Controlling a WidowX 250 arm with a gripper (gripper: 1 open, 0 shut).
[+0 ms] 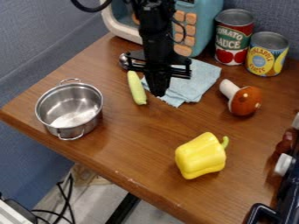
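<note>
My black gripper point(158, 80) hangs low over a light blue cloth point(190, 87) near the back middle of the table, its tip at or just above the cloth. Whether it is open or shut is hard to see. Just left of it lies a pale yellow corn cob point(136, 87). A small silver object behind the gripper is partly hidden.
A steel pot point(70, 114) is at the left, a yellow pepper point(201, 156) at the front right, a mushroom toy point(243, 101) at the right. Two cans point(232, 39) stand at the back. The table's front middle is clear.
</note>
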